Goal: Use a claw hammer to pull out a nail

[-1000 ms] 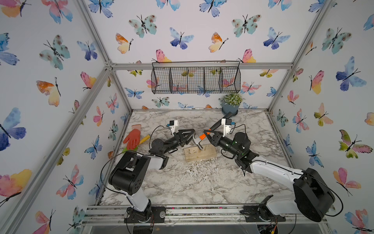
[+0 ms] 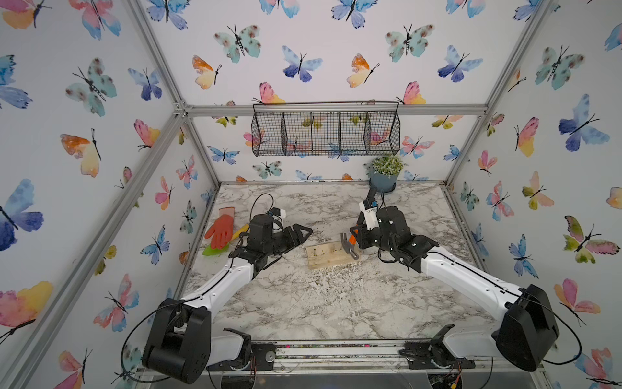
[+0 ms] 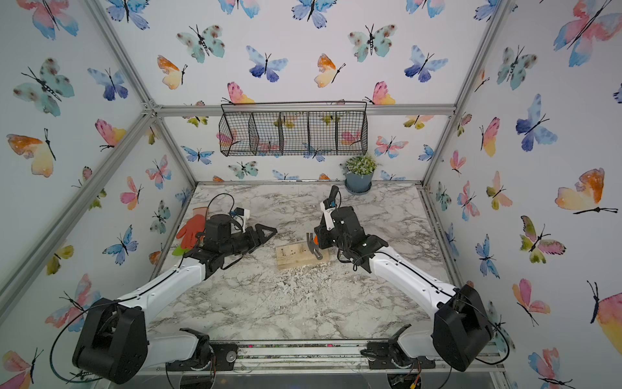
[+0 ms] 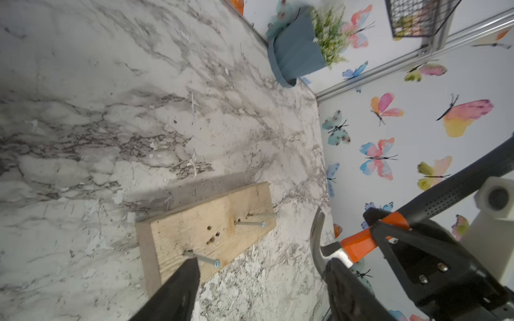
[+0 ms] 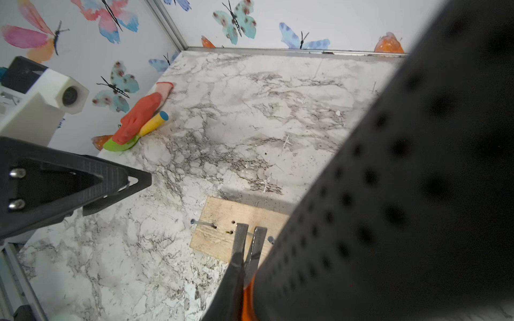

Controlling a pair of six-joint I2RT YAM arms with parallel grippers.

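A pale wooden block [image 2: 322,256] lies mid-table, with three nails [image 4: 204,259] sticking out of it and a few bare holes between them. The claw hammer [image 4: 320,240] hangs over the block's right end, head downward and clear of the wood. My right gripper [image 2: 358,236] is shut on the hammer's orange neck; in the right wrist view the black handle [image 5: 396,176] covers much of the picture, and the two claw tips [image 5: 256,240] appear over the block. Left of the block, my left gripper [image 2: 305,232] is open and empty, its fingers [image 4: 176,294] wide apart.
At the left back lie a red glove [image 2: 220,230] and a yellow-handled thing [image 2: 240,231]. A potted plant [image 2: 383,175] stands at the back right, under a wire basket [image 2: 326,133]. The tabletop in front of the block is clear; the right side is free.
The left gripper has drawn back to the left from the hammer head and its arm has turned. The right gripper has shifted right with the hammer, whose handle now stands more upright. The block stays put.
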